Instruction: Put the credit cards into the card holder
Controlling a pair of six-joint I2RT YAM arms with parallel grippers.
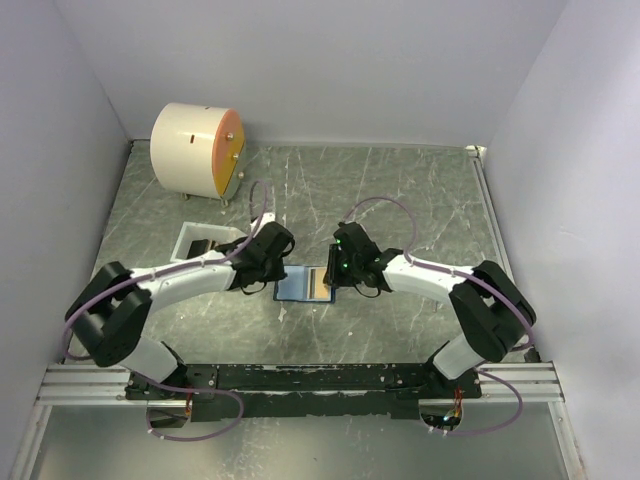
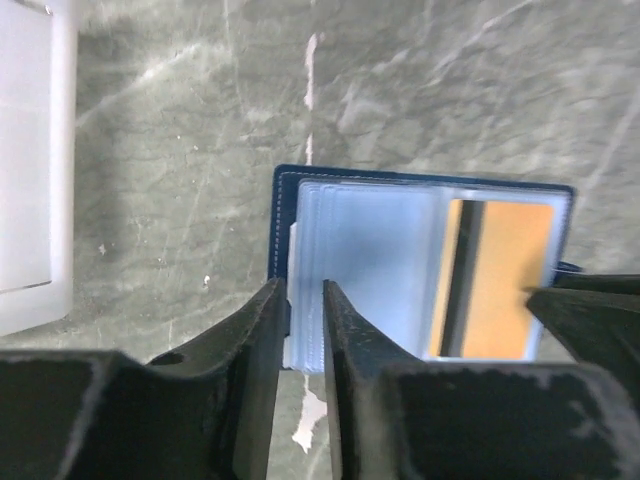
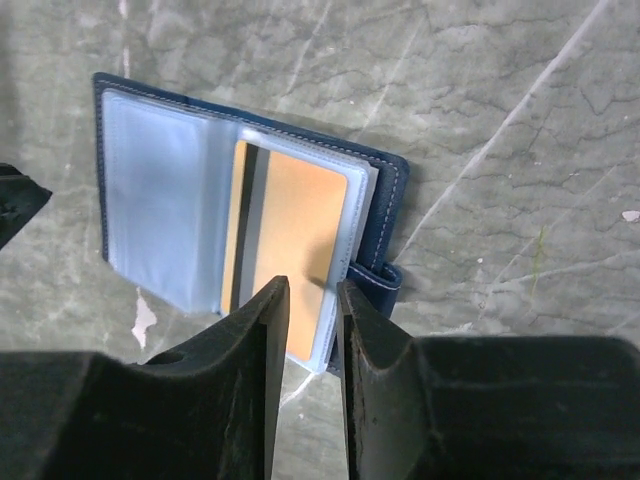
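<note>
A navy card holder point(image 1: 295, 284) lies open at the table's middle, with pale blue sleeves point(image 2: 375, 260) on one side and an orange card with a dark stripe point(image 3: 298, 225) in the other side. My left gripper hangs over the holder's left edge, fingers slightly apart, nothing visible between them. My right gripper is over the holder's right edge at the card's sleeve, its fingers part open; whether they touch the sleeve I cannot tell.
A white tray point(image 1: 188, 240) with dark cards stands left of the holder, partly behind my left arm. A cream drum point(image 1: 185, 150) stands at the back left. The back and right of the table are otherwise clear.
</note>
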